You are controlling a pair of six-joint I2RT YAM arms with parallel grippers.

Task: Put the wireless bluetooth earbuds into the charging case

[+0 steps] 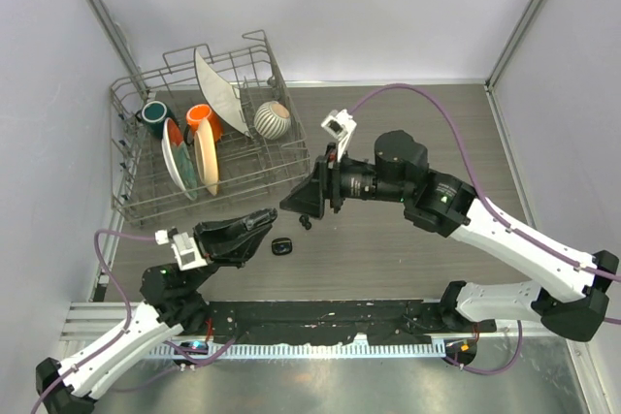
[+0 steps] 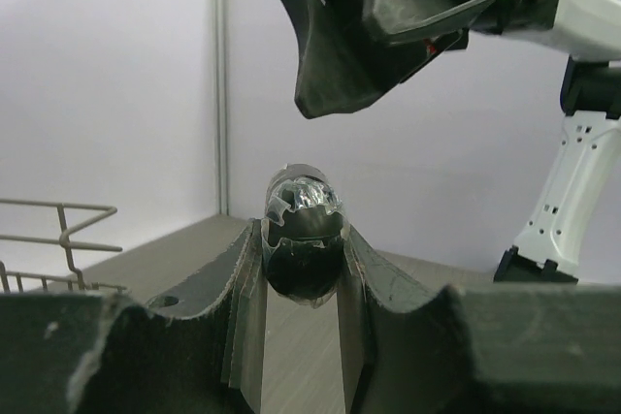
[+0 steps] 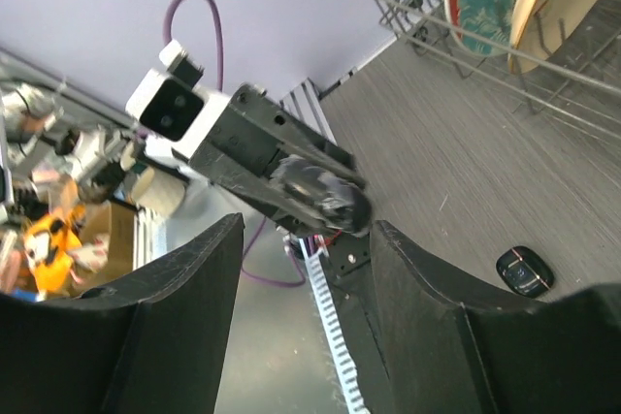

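Note:
My left gripper [image 1: 259, 221] is shut on a small, glossy dark object [image 2: 305, 244], rounded and partly see-through at its top; I cannot tell whether it is the case or an earbud. A black rounded-square item [image 1: 281, 246], case-like with pale marks, lies on the table and shows at lower right in the right wrist view [image 3: 525, 270]. Beyond it is a small dark earbud-like piece [image 1: 305, 222], partly under my right gripper [image 1: 312, 203]. The right gripper's fingers [image 3: 209, 288] are spread and empty, just across from the left gripper's tip.
A wire dish rack [image 1: 243, 167] with plates, mugs and a striped cup [image 1: 273, 120] stands at back left, close behind both grippers. Walls bound the table. Its right half is bare apart from the right arm above it.

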